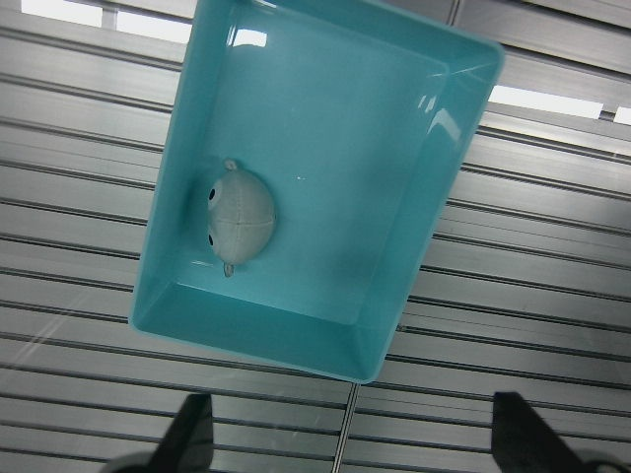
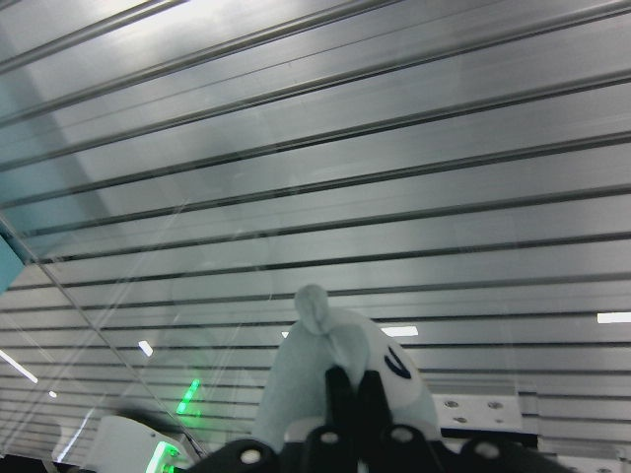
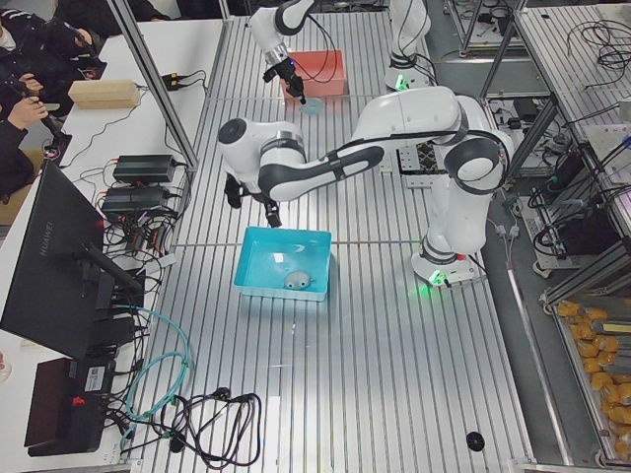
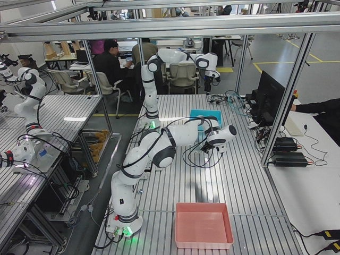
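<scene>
A pale plush toy (image 1: 242,219) with black eyes lies in the blue bin (image 1: 340,330), which also shows in the camera left view (image 3: 281,281). My left gripper stands open above the bin, nothing between its fingers. My right gripper is shut on a second pale blue plush toy (image 2: 296,384), held above the metal table beside the red bin (image 3: 330,69) at the far end in the camera left view.
The red bin looks empty in the camera right view (image 4: 203,241). Cables (image 3: 227,443) and a monitor (image 3: 54,266) are along the left side. The table between the bins is mostly clear.
</scene>
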